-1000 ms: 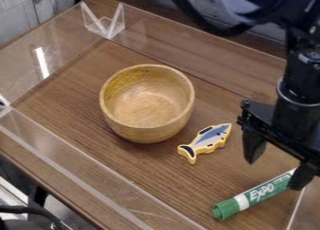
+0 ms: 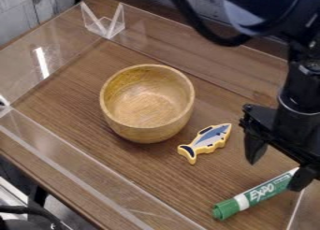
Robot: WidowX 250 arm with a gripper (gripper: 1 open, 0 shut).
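Note:
The black robot gripper (image 2: 275,153) is at the right, open, its fingers pointing down above the far end of a green-and-white Expo marker (image 2: 235,204), which lies diagonally at the bottom right. Whether the fingers touch the marker cannot be told. A yellow, white and blue toy fish (image 2: 204,142) lies left of the gripper. A round wooden bowl (image 2: 148,121) sits left of the fish.
The wooden table (image 2: 75,131) has free room left of and behind the bowl. A clear angular object (image 2: 104,19) is at the back left. A wall runs along the back right.
The gripper and arm have shifted only very slightly; the bowl, fish and marker have not moved.

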